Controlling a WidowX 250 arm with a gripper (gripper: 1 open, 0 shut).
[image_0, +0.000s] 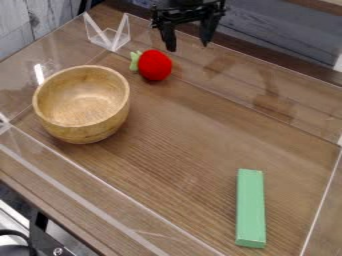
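My gripper (183, 30) hangs at the top centre of the camera view, above the back of the wooden table, its two dark fingers apart with nothing seen between them. Below it and to the left lies a red round object (154, 67) with a small green top. A wooden bowl (82, 131) stands at the left, and a long green block (250, 207) lies at the front right.
A white wire-like object (110, 32) stands at the back left. The middle of the wooden table (214, 130) is clear. The table's edge runs along the lower left, with dark cables beyond it.
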